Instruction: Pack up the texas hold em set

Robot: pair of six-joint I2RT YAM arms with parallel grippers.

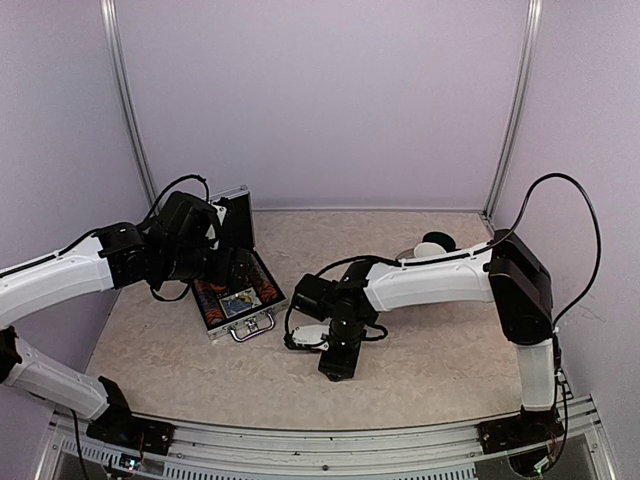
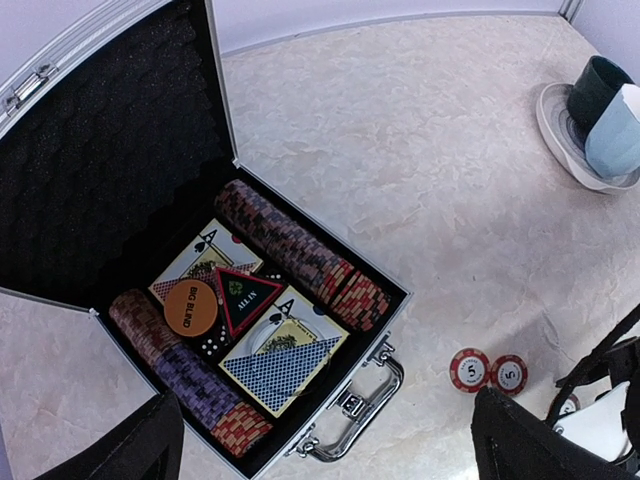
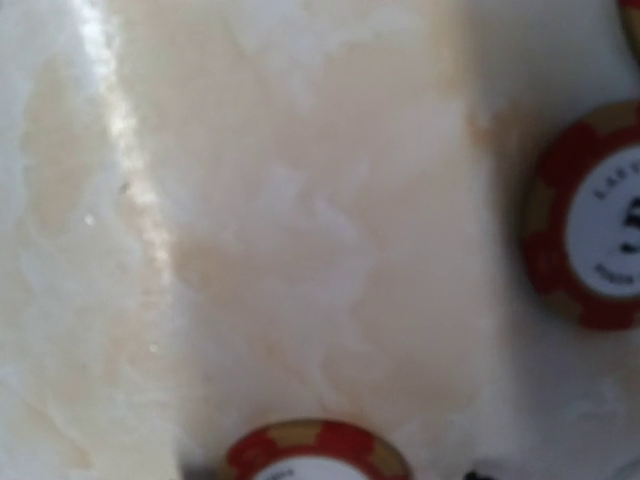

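The chip case (image 2: 372, 290) lies open, holding rows of chips, two card decks, an orange BIG BLIND disc (image 2: 191, 307) and a triangular ALL IN marker (image 2: 244, 298). Above it my left gripper is open and empty, its fingers (image 2: 125, 445) wide apart. Two red chips (image 2: 469, 370) lie flat right of the case handle; another chip (image 2: 569, 405) is partly covered by the right arm. Low over the table, my right gripper (image 1: 337, 374) is shut on a red-edged chip (image 3: 315, 455), cut off by the bottom of the right wrist view. Its fingertips are hidden.
At the back right a pale plate (image 2: 556, 125) carries a dark cup (image 2: 596, 92) and a light blue cup (image 2: 615, 140). The table between the case and the plate is clear. Another chip (image 3: 590, 220) lies at the right of the right wrist view.
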